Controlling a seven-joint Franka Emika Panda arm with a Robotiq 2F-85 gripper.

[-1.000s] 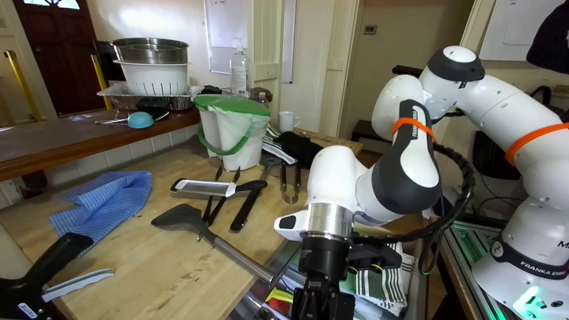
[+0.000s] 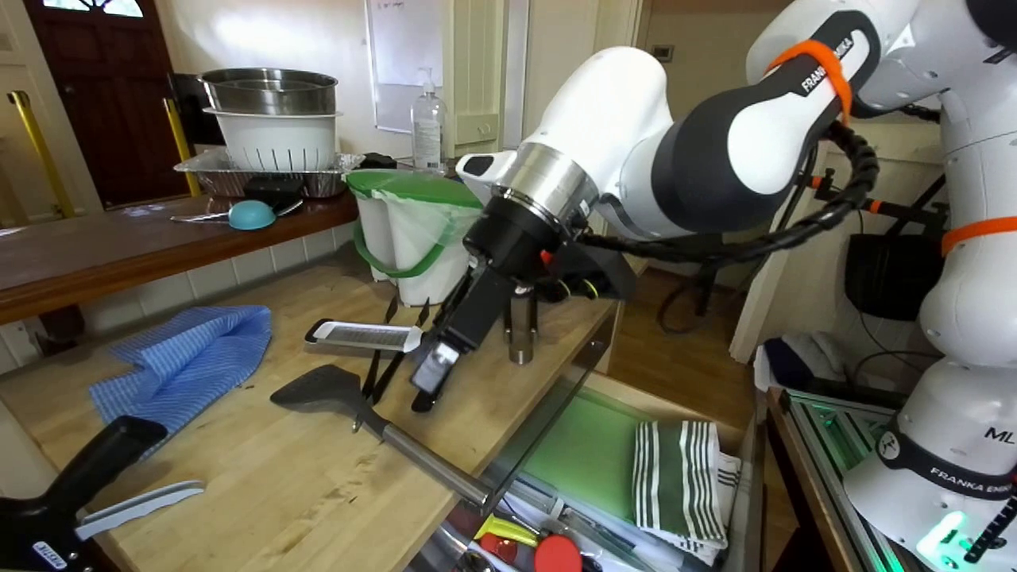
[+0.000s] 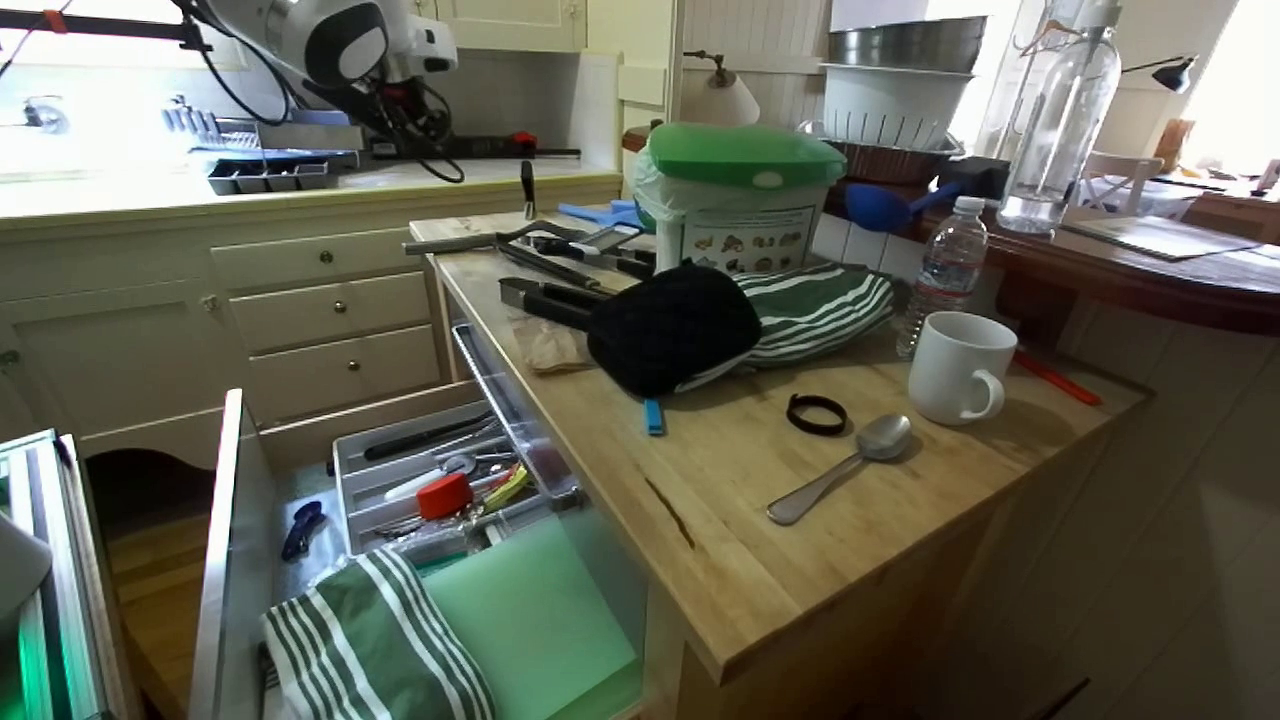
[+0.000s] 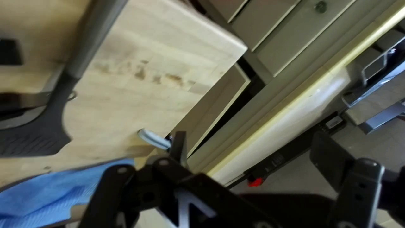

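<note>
My gripper (image 2: 435, 377) is open with nothing between its fingers, which stand wide apart in the wrist view (image 4: 253, 155). In exterior view 1 it hangs over the wooden counter, pointing down and left, and overlaps the grater's handle end. A grater (image 2: 367, 334) and a dark spatula (image 2: 324, 386) lie there; the spatula's grey handle reaches past the counter edge. Left of them is a crumpled blue cloth (image 2: 205, 353), with a black-handled tool (image 2: 105, 467) at the near corner. No contact with any item can be made out.
Below the counter an open drawer holds a striped green towel (image 2: 677, 477), a green sheet (image 2: 581, 448) and utensils with a red lid (image 2: 558, 554). A green-lidded bucket (image 2: 419, 229) stands behind. Elsewhere are a white mug (image 3: 960, 366), a spoon (image 3: 840, 470) and a black cloth (image 3: 675, 330).
The arm has swung up and left, from low over the drawer to above the counter, and the gripper has tilted leftward. The counter items and towel look unmoved.
</note>
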